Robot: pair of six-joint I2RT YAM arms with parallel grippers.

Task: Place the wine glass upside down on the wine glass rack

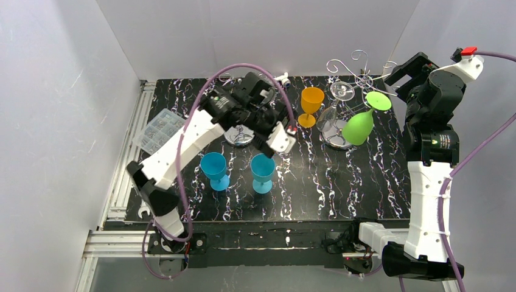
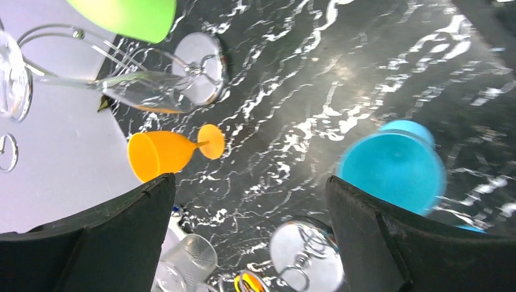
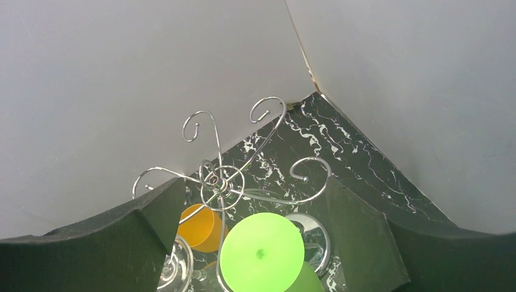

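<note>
The silver wine glass rack (image 1: 365, 80) with curled arms stands at the back right. A green glass (image 1: 358, 128) and a clear glass (image 1: 342, 91) hang upside down from it. Beside the rack an orange glass (image 1: 311, 100) stands upright on the table. Two blue glasses, one to the left (image 1: 213, 167) and one to the right (image 1: 262, 170), are upright nearer the front. My left gripper is open and empty above the table, with a blue glass (image 2: 392, 170) beyond its right finger. My right gripper, also open and empty, faces the rack from the right.
A clear organizer box (image 1: 161, 131) lies at the left. Behind the left arm is another round metal stand, its base (image 1: 239, 136) partly hidden, with a clear tumbler (image 2: 196, 255) near it. Bare marbled tabletop (image 1: 341, 188) fills the front right.
</note>
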